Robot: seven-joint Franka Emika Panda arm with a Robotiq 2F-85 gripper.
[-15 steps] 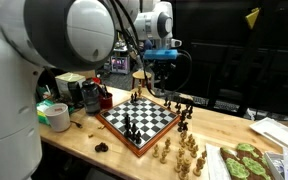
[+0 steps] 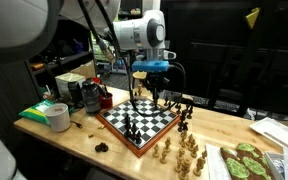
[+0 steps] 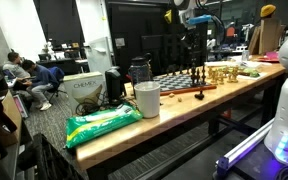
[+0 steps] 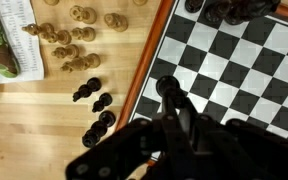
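Note:
In the wrist view my gripper is shut on a black chess piece (image 4: pixel 167 84), whose rounded end shows past the dark fingers. Behind it in that view is the black-and-white chessboard (image 4: pixel 220 92) with its brown frame. From exterior view 1, the gripper (image 2: pixel 155 97) hangs low over the far part of the board (image 2: pixel 134 118); whether the held piece touches a square is hard to tell. Black pieces (image 2: pixel 133 132) stand at the board's near side. More dark pieces (image 4: pixel 256 9) show at the top of the wrist view.
Tan pieces (image 2: pixel 184 160) stand on the table to the right of the board, and several black ones (image 4: pixel 98 128) lie beside its frame. A white mug (image 2: pixel 58 117) and dark containers (image 2: pixel 91 96) are at the left. A patterned green sheet (image 2: pixel 246 163) lies at the right.
The arm has come down and shifted slightly left in exterior view 1, bringing the gripper lower over the board. The pieces on the table look unmoved.

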